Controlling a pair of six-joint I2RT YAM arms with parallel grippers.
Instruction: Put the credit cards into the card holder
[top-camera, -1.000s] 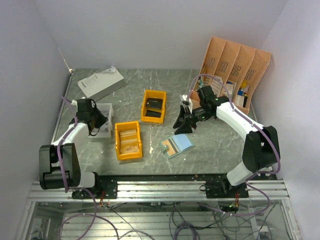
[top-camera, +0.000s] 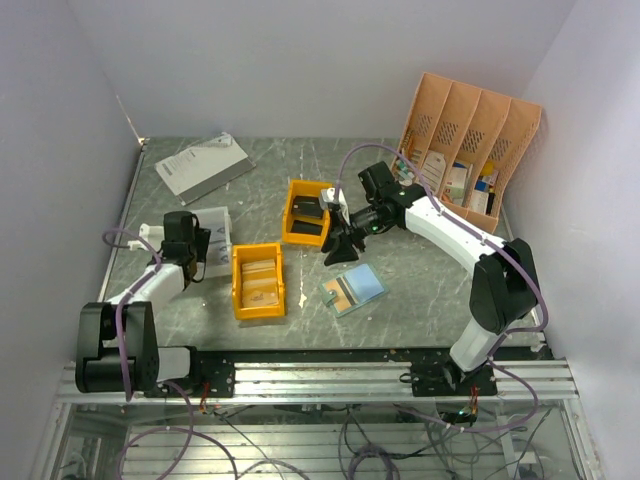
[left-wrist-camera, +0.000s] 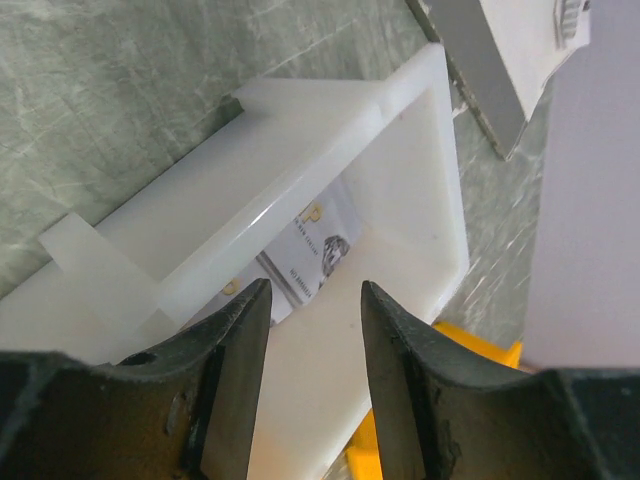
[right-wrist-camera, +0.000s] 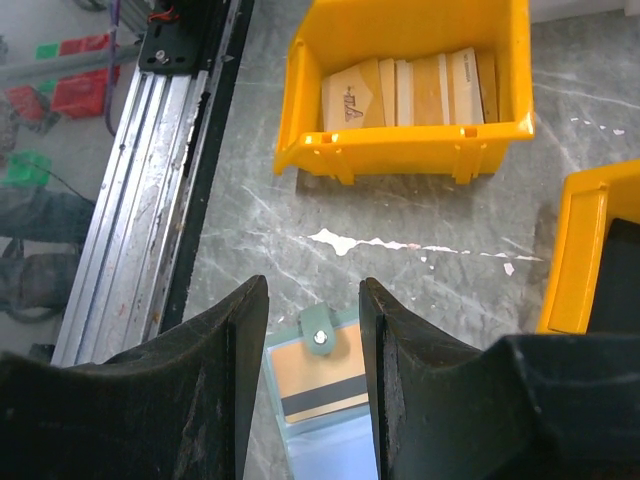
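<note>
A flat card holder (top-camera: 353, 289) with a green-grey edge lies on the table right of centre. Tan and dark bands and a pale blue panel show on it; the right wrist view catches the same holder (right-wrist-camera: 322, 375) below and between my fingers. Above its far side hovers my right gripper (top-camera: 343, 250), fingers apart and empty. At the left, my left gripper (top-camera: 203, 245) stands open over a white bin (top-camera: 220, 225). Inside that bin, the left wrist view shows flat printed card-like pieces (left-wrist-camera: 318, 238) ahead of the fingertips, apart from them. I cannot tell whether these are the credit cards.
One yellow bin (top-camera: 281, 292) holds tan card-like pieces; another yellow bin (top-camera: 288, 225) holds dark items. A grey-white box (top-camera: 205, 168) lies at the back left. An orange rack (top-camera: 492, 115) stands back right. The table's front right is clear.
My right gripper has moved left and a little back, uncovering the holder. The left gripper has shifted slightly left. The white bin and the nearer yellow bin have moved slightly right.
</note>
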